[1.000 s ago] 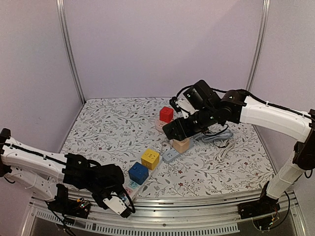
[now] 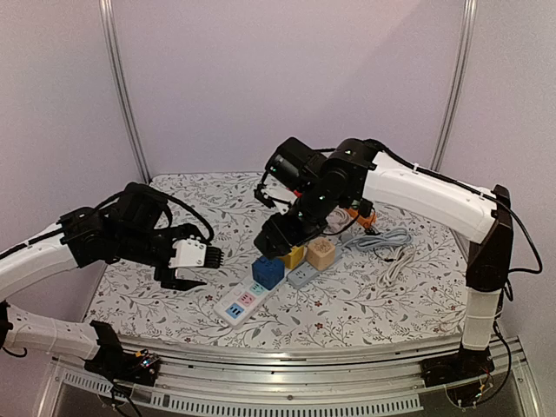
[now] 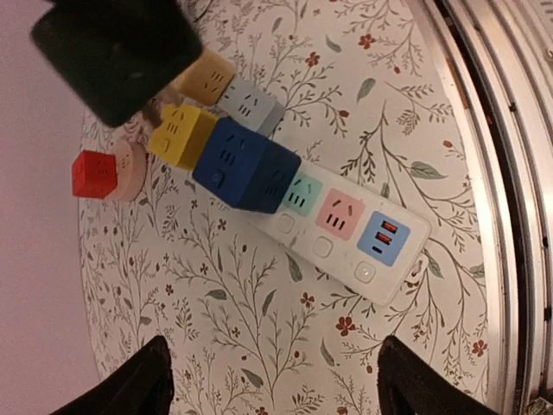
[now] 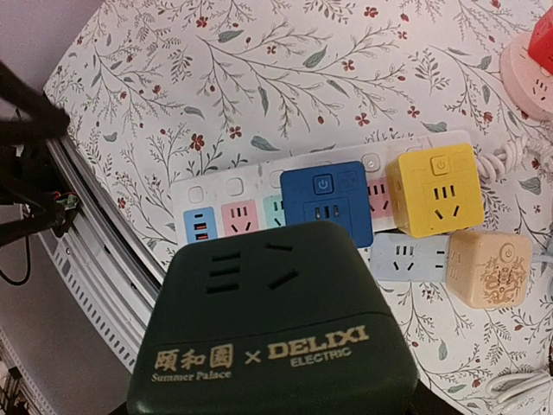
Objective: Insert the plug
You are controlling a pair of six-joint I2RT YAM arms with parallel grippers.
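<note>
My right gripper (image 2: 282, 230) is shut on a dark green cube plug (image 4: 268, 320), held above the white power strip (image 3: 363, 242) near the blue cube (image 4: 324, 194). The blue cube and a yellow cube (image 4: 436, 190) sit on that strip, whose coloured sockets show at one end. My left gripper (image 2: 187, 274) is off to the left of the strip, its fingers apart with nothing between them; in the left wrist view the strip lies ahead of them.
A grey strip (image 4: 406, 255) with a beige cube (image 4: 488, 264) lies alongside. A red cube (image 3: 91, 173) is at the back, cables (image 4: 510, 389) on the right. The left of the table is clear.
My left arm has risen and moved back from the front edge. My right gripper has moved left with the green cube. The white strip with its cubes sits farther back and right.
</note>
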